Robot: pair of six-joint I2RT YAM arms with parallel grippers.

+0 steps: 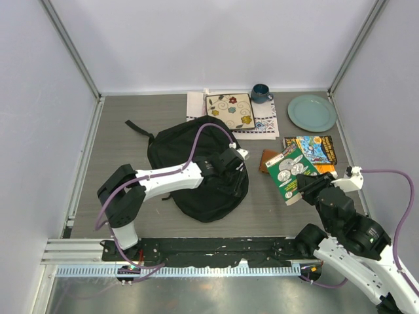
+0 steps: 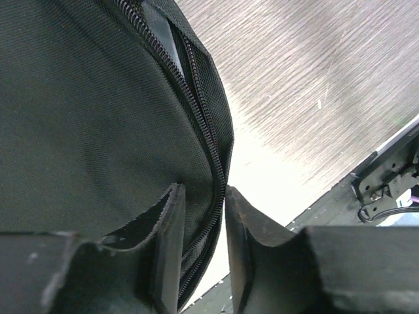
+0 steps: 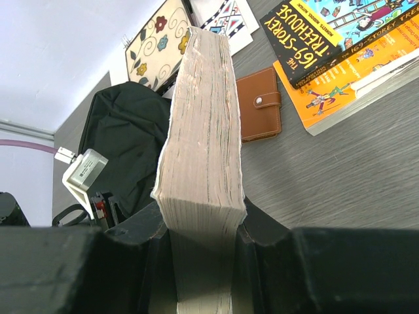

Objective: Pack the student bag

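The black bag (image 1: 190,147) lies flat on the table, its zippered edge (image 2: 208,134) parted slightly in the left wrist view. My left gripper (image 1: 237,191) is at the bag's right side. Its fingers (image 2: 171,219) stand apart with the zippered edge between them; a firm hold does not show. At the right, my right gripper (image 1: 302,188) is shut on a thick green book (image 1: 288,171), held tilted above the table. That book's page edges (image 3: 200,131) face the right wrist camera and rise from between the fingers.
A brown wallet (image 1: 266,157) lies left of a black-and-blue book (image 1: 321,149), which overlaps an orange book (image 3: 353,95). Behind are a flowered case (image 1: 230,111) on a patterned cloth (image 1: 265,131), a mug (image 1: 260,93) and a plate (image 1: 311,112). Front right table is clear.
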